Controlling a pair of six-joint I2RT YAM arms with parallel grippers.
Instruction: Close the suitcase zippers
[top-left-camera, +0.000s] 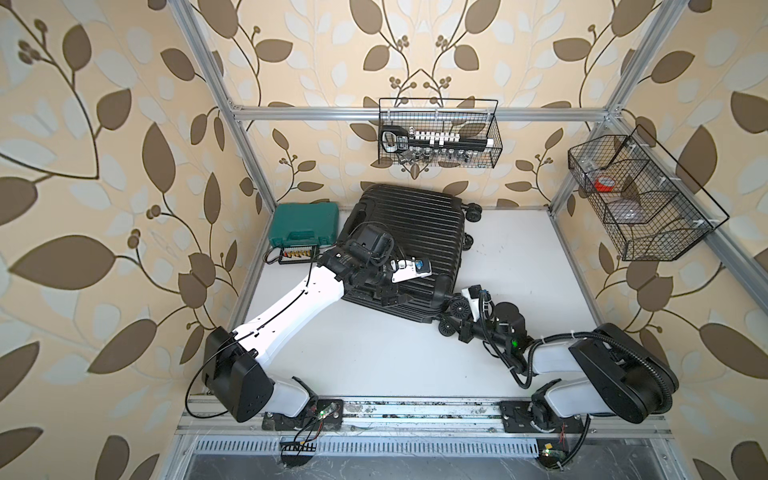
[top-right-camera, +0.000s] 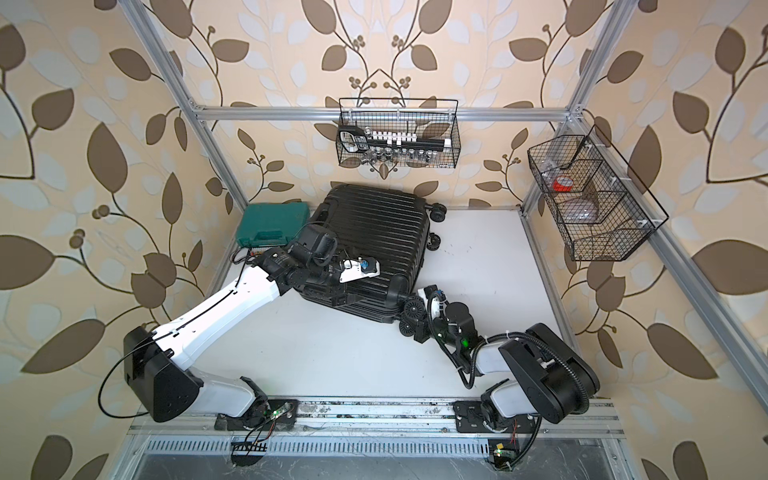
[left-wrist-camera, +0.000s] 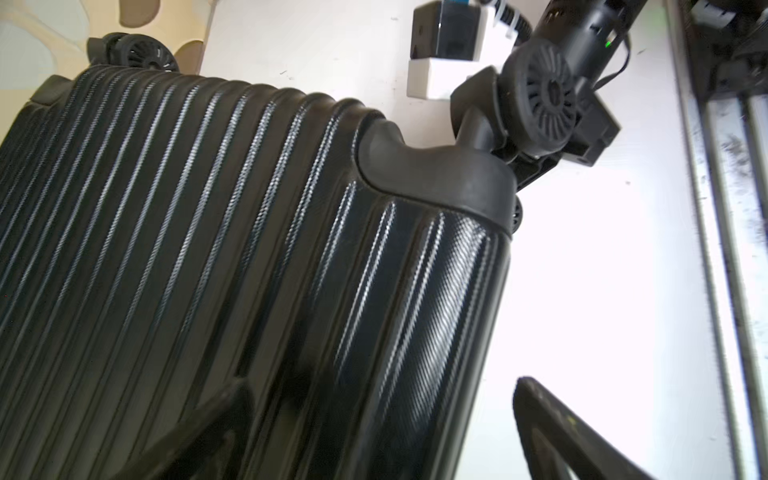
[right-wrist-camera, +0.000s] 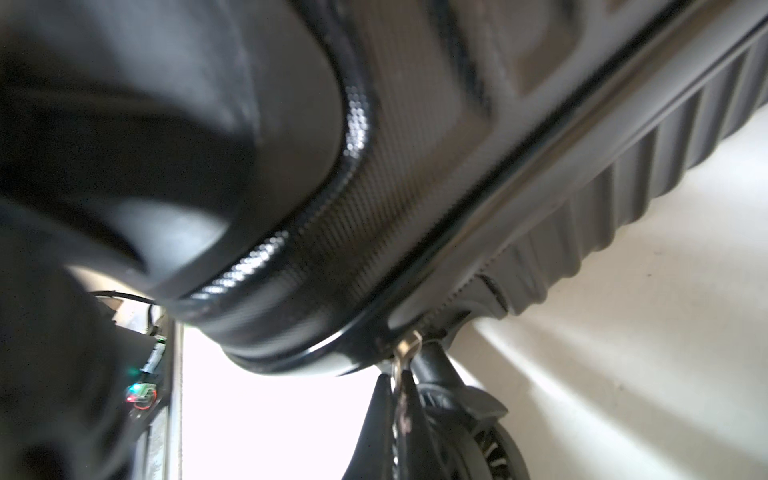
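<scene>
The black ribbed suitcase (top-left-camera: 408, 232) lies flat on the white table, its wheels towards the right. In the left wrist view, my left gripper stands open above the suitcase's front edge, its fingers wide apart with nothing between them. At the front right corner, my right gripper is shut beside a caster wheel (right-wrist-camera: 480, 448). A small brass-coloured zipper pull (right-wrist-camera: 408, 345) sticks out from between its fingertips, close under the rim of the upper shell. Most of the zipper track is hidden beneath that shell.
A green case (top-left-camera: 304, 224) stands at the back left, with a small box of bits (top-left-camera: 298, 254) in front. Wire baskets (top-left-camera: 440, 144) hang on the back and right walls. Table in front of the suitcase and to its right is free.
</scene>
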